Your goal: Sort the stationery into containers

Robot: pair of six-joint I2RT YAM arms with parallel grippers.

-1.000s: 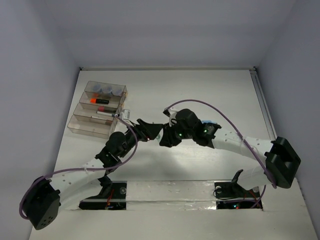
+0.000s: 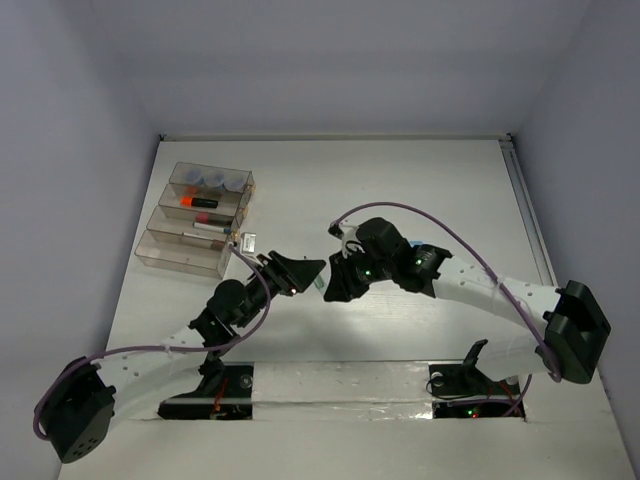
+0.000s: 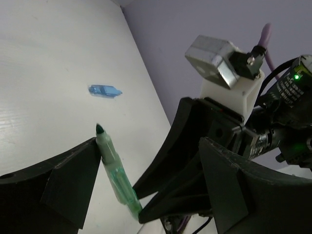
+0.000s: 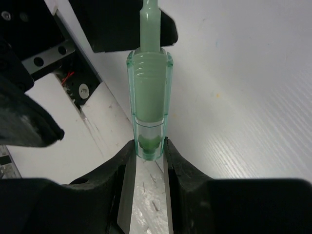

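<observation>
A green marker [image 3: 117,175] is held up between the two arms, its dark tip upward in the left wrist view. My right gripper is shut on the marker's lower end, its fingertips close around it. My left gripper stands open around the marker, one finger [image 3: 68,185] close beside its tip end; whether they touch I cannot tell. Seen from above, both grippers meet near mid-table, with a bit of the marker [image 2: 320,284] showing. A blue marker [image 3: 105,91] lies on the table, mostly hidden behind the right arm from above.
At the left stands a clear stepped organizer [image 2: 180,255] with several compartments. An orange-and-black marker [image 2: 200,202], a red one [image 2: 214,218] and a white one [image 2: 210,228] lie in it. The table's back half is clear to the right of the organizer.
The left gripper has shifted slightly toward the front of the table. The right gripper has moved a little right and frontward. More of the green marker shows between them.
</observation>
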